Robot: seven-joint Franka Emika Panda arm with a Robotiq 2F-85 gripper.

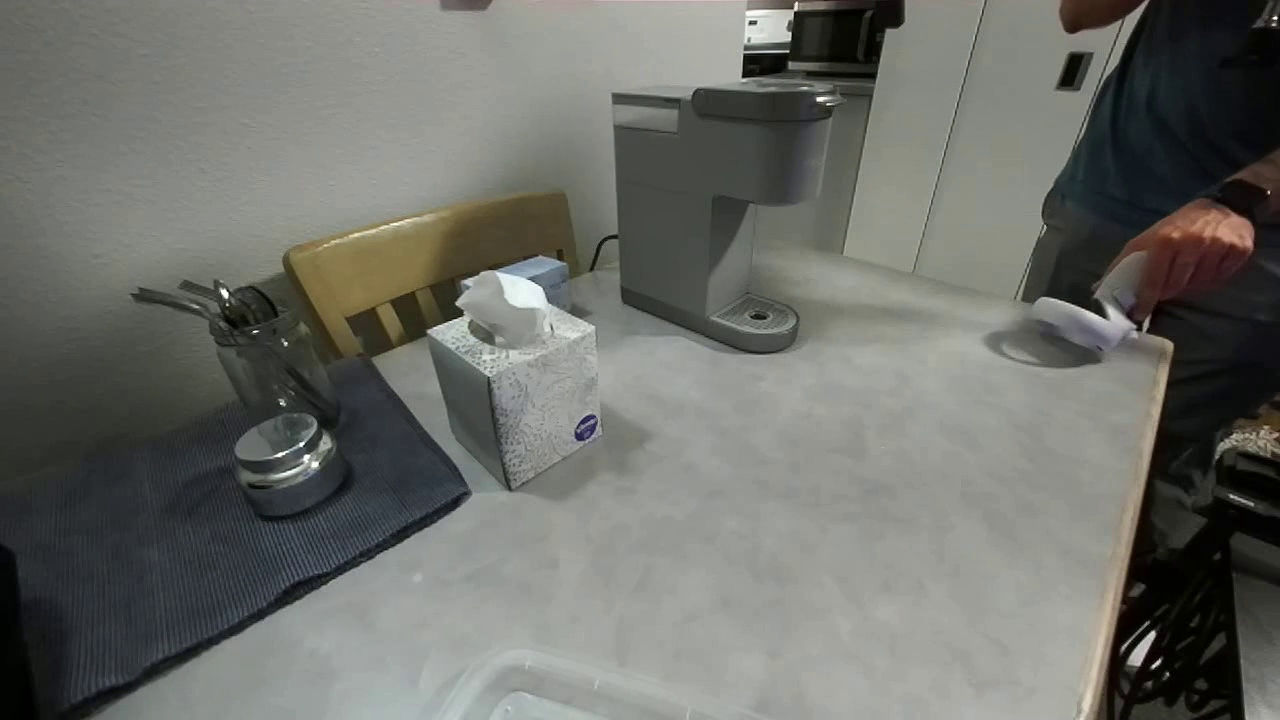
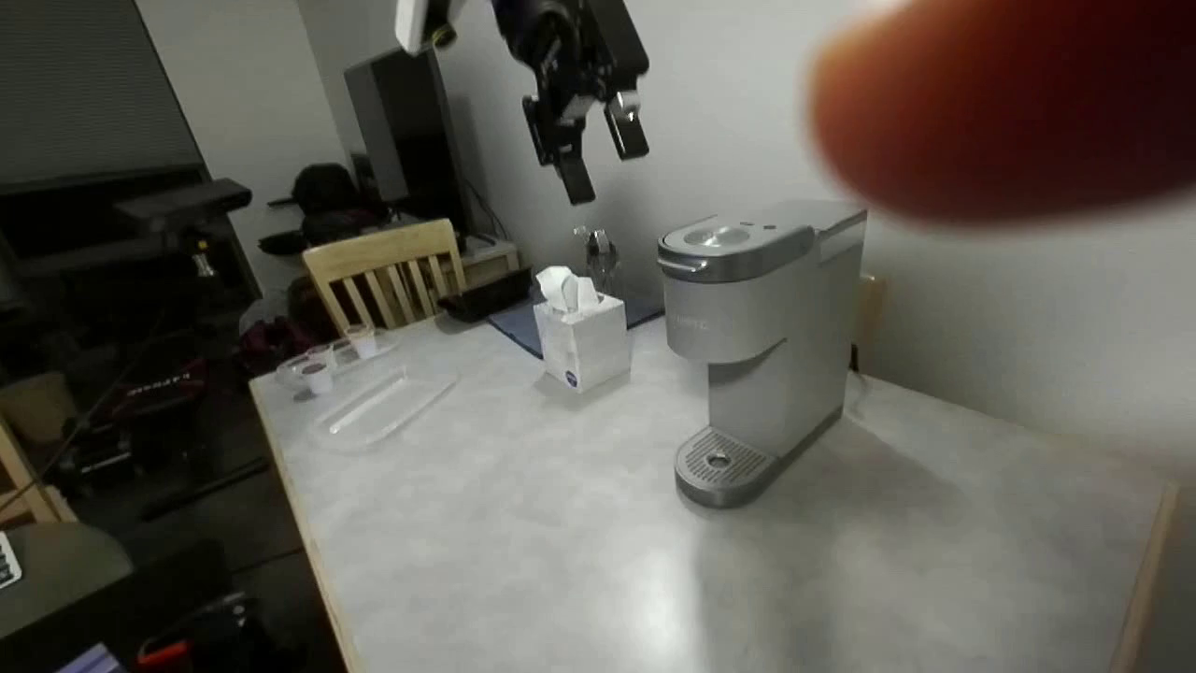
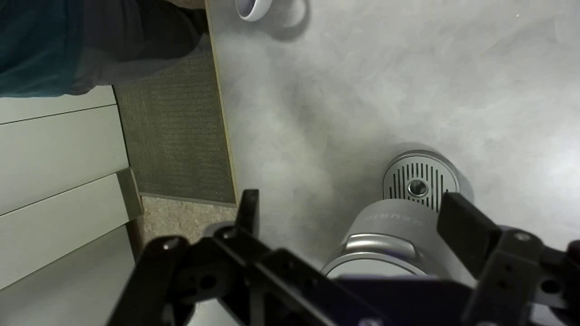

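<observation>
My gripper (image 2: 605, 174) hangs in the air above the table, open, its two fingers wide apart with nothing between them. In the wrist view the gripper looks down over the front of the grey coffee maker (image 3: 380, 222), apart from it. The coffee maker (image 1: 732, 180) stands upright on the table with its lid down; its drip tray (image 2: 723, 460) is empty. At the table's far right corner, a person's hand (image 1: 1200, 246) holds a white VR controller (image 1: 1080, 324) tilted near the tabletop. Part of that controller shows at the wrist view's top edge.
A tissue box (image 1: 528, 384) stands left of the coffee maker. Beyond it, a jar of utensils (image 1: 274, 360) and a silver-lidded jar (image 1: 288, 462) rest on a blue mat (image 1: 156, 588). Clear trays (image 2: 387, 409) lie near the far edge. The table's middle is clear.
</observation>
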